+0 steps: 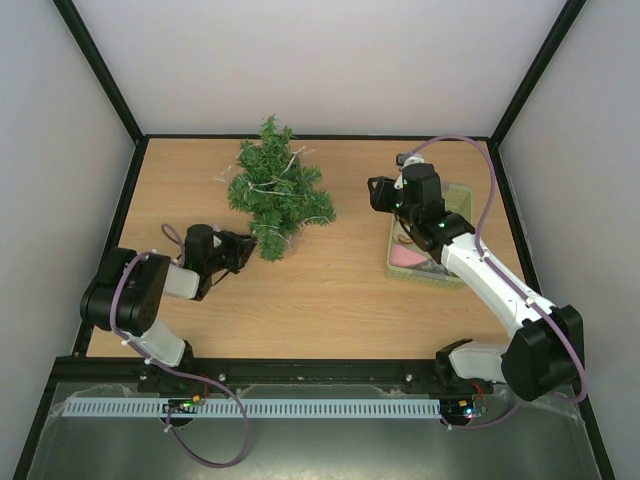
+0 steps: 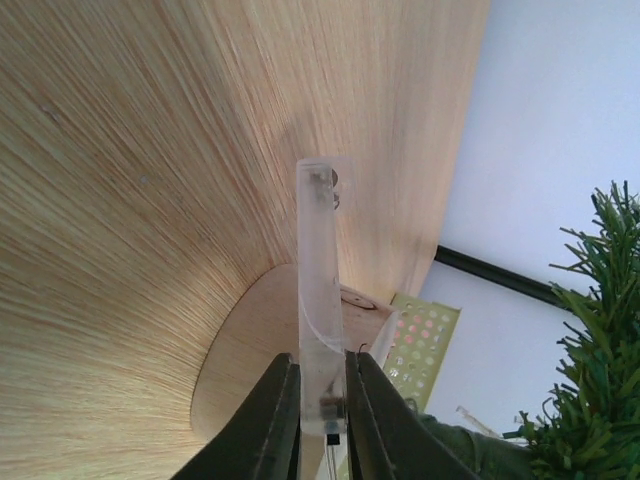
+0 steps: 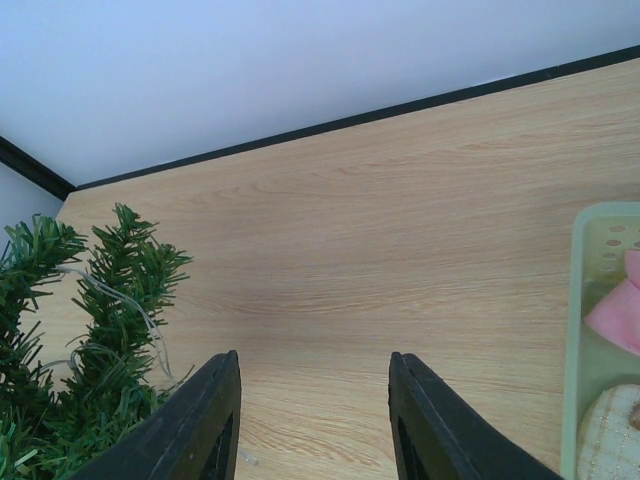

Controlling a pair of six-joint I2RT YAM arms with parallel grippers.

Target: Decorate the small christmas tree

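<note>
The small green tree [image 1: 275,190], with pale strands on its branches, stands in the middle back of the table. My left gripper is beside its lower left, shut on a clear plastic piece [image 2: 320,260] that points up in the left wrist view; a wooden round base [image 2: 245,360] lies behind it. My right gripper hangs at the green basket's [image 3: 577,280] left side, its fingers apart with nothing between them.
The basket holds a pink item [image 3: 615,315] and a pale round item [image 3: 605,440]. The table [image 1: 340,310] is clear in front of the tree and between tree and basket. Walls bound the table at back and sides.
</note>
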